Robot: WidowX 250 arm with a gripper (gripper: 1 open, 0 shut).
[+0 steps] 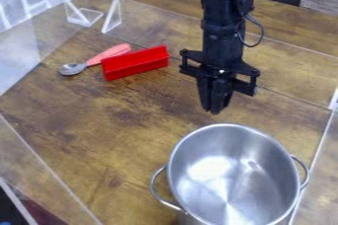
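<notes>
My black gripper [215, 93] hangs pointing down over the middle-right of the wooden table, above and behind a large steel pot [232, 178] with two handles. Its fingers are shut. A red block [134, 63] lies to the left of the gripper. Just behind and left of the block is a spoon [74, 67] with a pink-red handle.
Clear plastic triangular pieces [82, 17] stand at the back left near a white brick wall. The left and middle foreground of the table [79, 140] is bare. The pot fills the lower right.
</notes>
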